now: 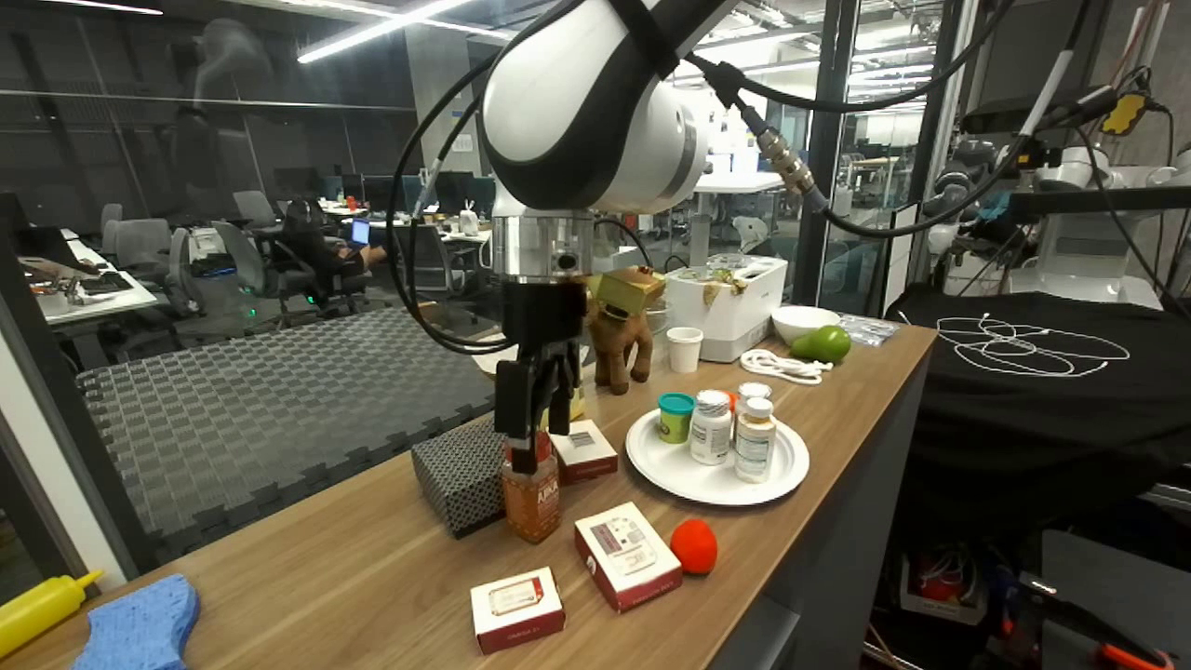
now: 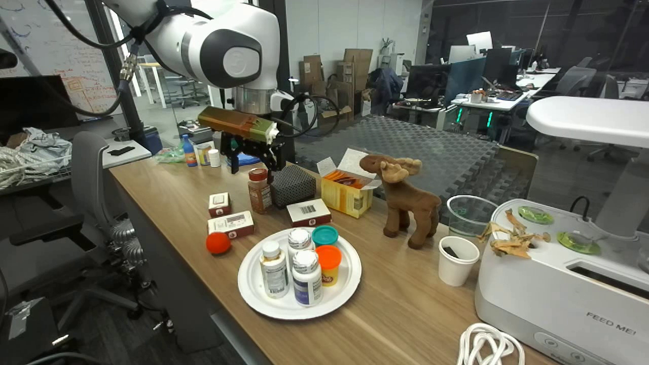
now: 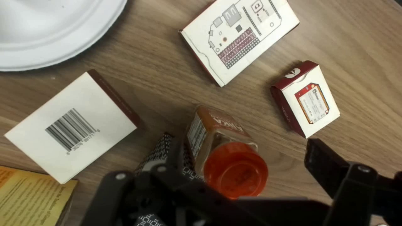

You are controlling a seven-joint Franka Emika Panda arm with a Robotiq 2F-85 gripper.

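My gripper is open, its fingers wide apart in the wrist view. Between and below them stands a spice jar (image 3: 235,169) with a red lid, upright on the table. In exterior view 2 the jar (image 2: 259,191) shows its orange-brown contents, with the fingertips around lid height. No contact with the lid can be made out. Exterior view 1 has the near finger covering part of the jar (image 1: 532,502). A dark patterned box (image 1: 460,475) stands right beside the jar.
Three white-and-red boxes (image 3: 71,126) lie around the jar, with an orange ball (image 1: 694,546) near the front edge. A white plate (image 2: 249,295) carries several bottles and tubs. Behind are a yellow box (image 2: 347,197) and a plush moose (image 2: 407,201).
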